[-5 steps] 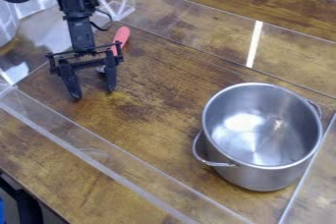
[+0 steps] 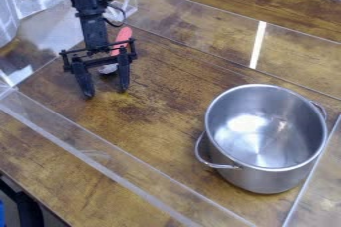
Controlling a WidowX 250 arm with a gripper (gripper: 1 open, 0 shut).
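My black gripper (image 2: pixel 103 76) is low over the wooden surface at the upper left, its two fingers apart and pointing down. A red-handled utensil (image 2: pixel 126 38) lies just behind it, its paler lower part partly hidden by the gripper; I cannot tell whether anything is between the fingers. A large steel pot (image 2: pixel 262 131) with wire handles stands at the right.
Clear plastic strips (image 2: pixel 134 185) border the wooden work area (image 2: pixel 160 121) along the front left, back and right. The middle of the surface between gripper and pot is free.
My gripper has shifted a little to the right and up in the view, covering more of the red-handled utensil. The pot has not moved.
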